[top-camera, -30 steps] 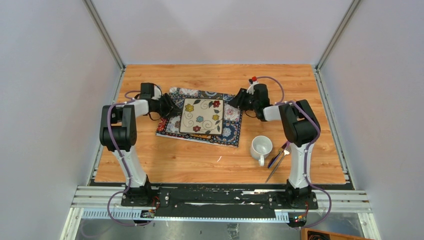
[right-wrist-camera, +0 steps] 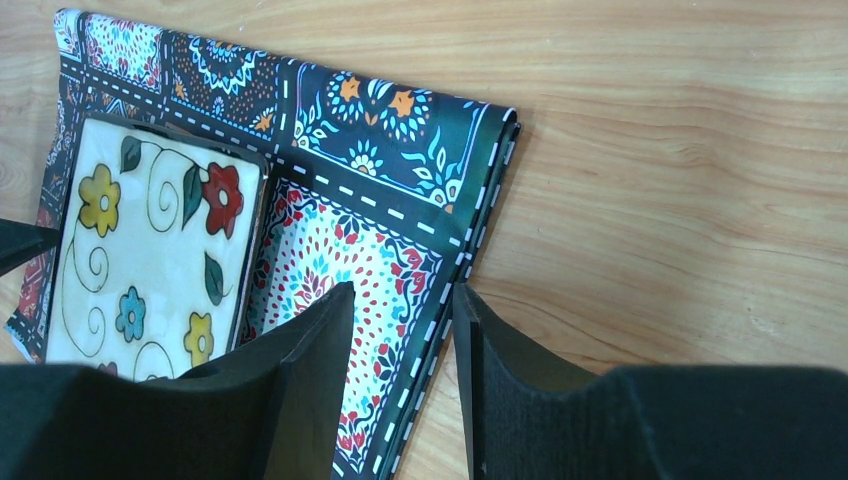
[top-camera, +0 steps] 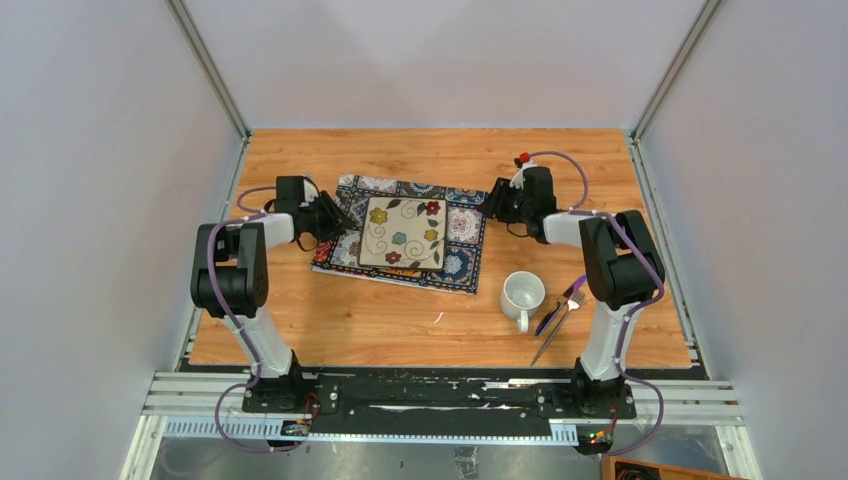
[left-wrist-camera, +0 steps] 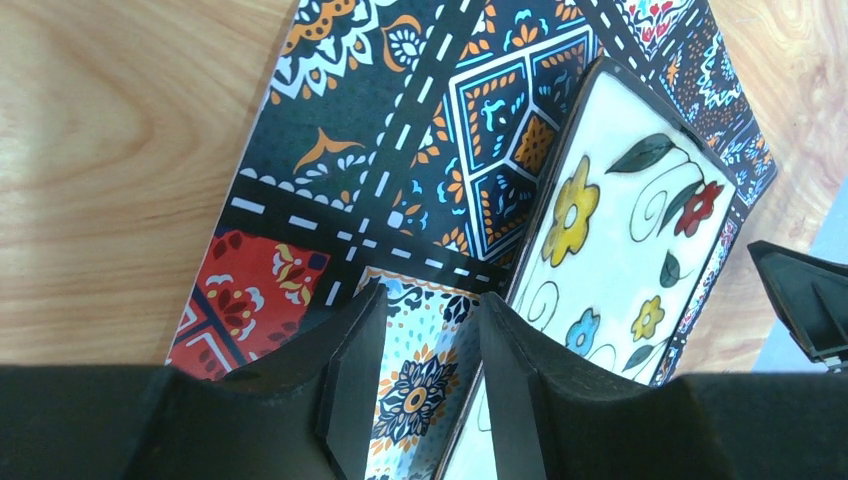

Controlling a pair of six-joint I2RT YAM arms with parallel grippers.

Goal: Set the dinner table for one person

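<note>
A square cream plate [top-camera: 404, 233] with painted flowers rests on a dark patterned placemat [top-camera: 462, 262] in the middle of the table. In the left wrist view the plate [left-wrist-camera: 625, 230] lies to the right of my left gripper, whose fingers stand apart over the mat with nothing visible between them. My right gripper is open and empty above the mat's right edge. At front right stand a white mug [top-camera: 523, 294] and, beside it, a fork [top-camera: 571, 306] and a blue-handled utensil [top-camera: 547, 320].
Bare wood shows in front of the mat and behind it. A small white scrap [top-camera: 438, 317] lies in front of the mat. Light walls close in the table's sides and back.
The right gripper has moved to the right, away from the plate. My left gripper has shifted slightly left and toward the front. Plate, mat, mug and cutlery look unmoved.
</note>
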